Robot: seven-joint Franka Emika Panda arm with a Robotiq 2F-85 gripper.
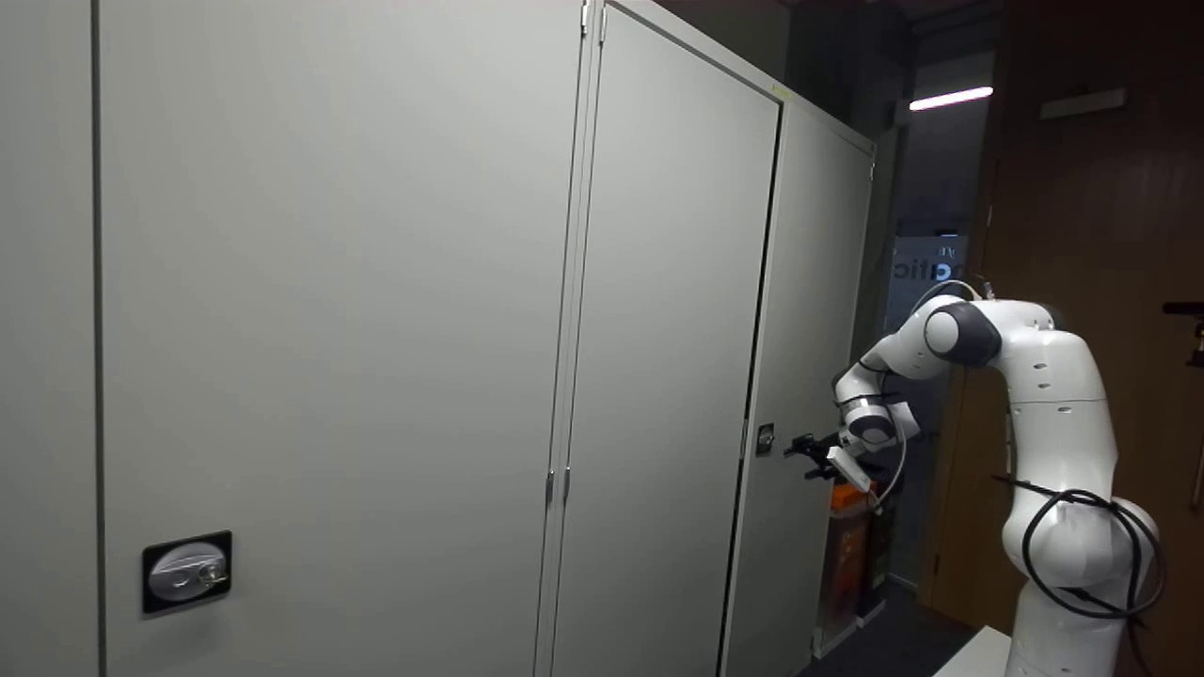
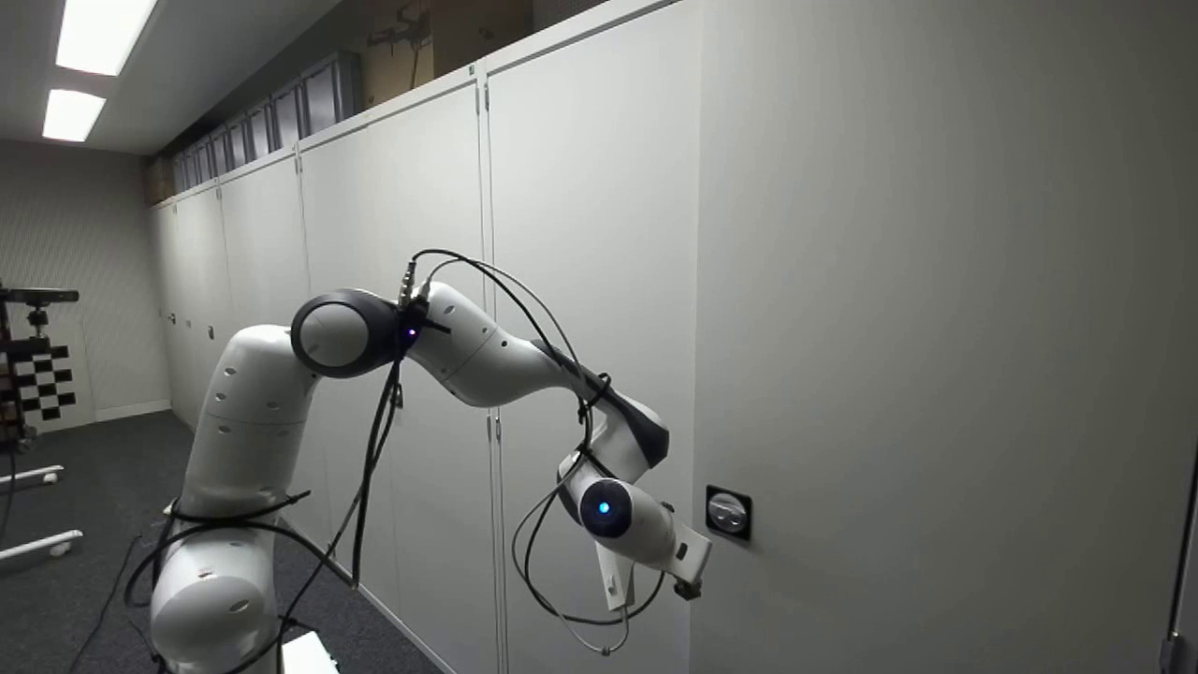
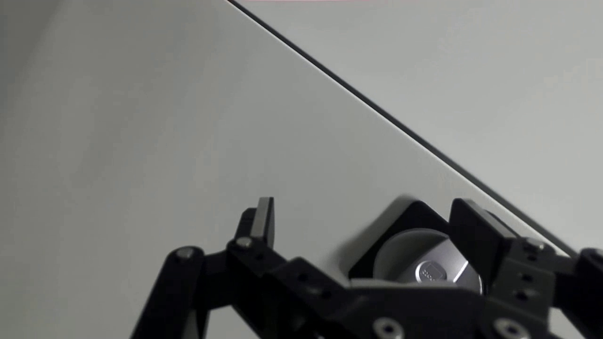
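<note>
The grey cabinet's right-hand door [image 1: 815, 282] stands slightly ajar, with a dark gap along its left edge beside the neighbouring door [image 1: 677, 293]. On it is a round silver handle [image 1: 767, 438] in a black square plate. My gripper [image 1: 798, 463] is open a short way in front of the handle, apart from it. In the wrist view the open fingers [image 3: 263, 223] have nothing between them that they grip; the handle [image 3: 395, 254] shows behind them, toward the right finger, partly covered by it. From the other side, the same door [image 2: 932, 281] and handle [image 2: 729, 512] face the arm's wrist.
Bins with an orange top [image 1: 854, 496] stand by the cabinet's right end, below and behind the gripper. Another door handle [image 1: 188, 572] is in the left foreground. A row of cabinets [image 2: 387, 281] runs back behind the arm, with dark floor [image 2: 101, 494] beside it.
</note>
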